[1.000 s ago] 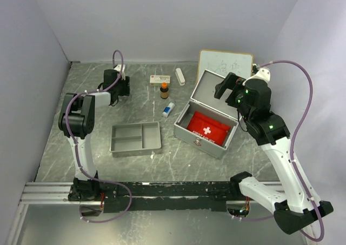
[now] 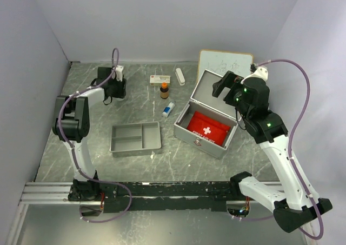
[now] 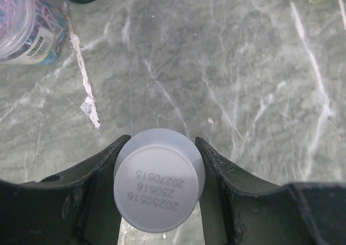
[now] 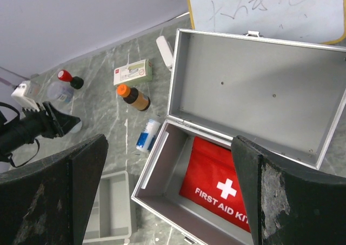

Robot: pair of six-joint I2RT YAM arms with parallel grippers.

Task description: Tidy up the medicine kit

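Note:
In the left wrist view, my left gripper is shut around a white round-capped bottle [image 3: 157,186] with printed dates on its cap; the body below is hidden. The open grey metal kit box [image 2: 212,149] holds a red first aid pouch [image 2: 208,128]. Over the box hangs my right gripper, fingers wide apart and empty. A grey divided tray [image 2: 128,153] lies front left of the box. Between them are a brown bottle with orange cap [image 2: 164,91], a blue-white tube [image 2: 168,110], a small carton [image 2: 160,79] and a white long item [image 2: 180,76].
A jar of paper clips [image 3: 40,42] and a red-and-black object [image 4: 70,78] stand at the far left. Behind the box leans a whiteboard [image 2: 226,61]. Bare table lies between the left arm and the bottle, and before the tray.
My left gripper has shifted left and toward the front with the white-capped bottle still held.

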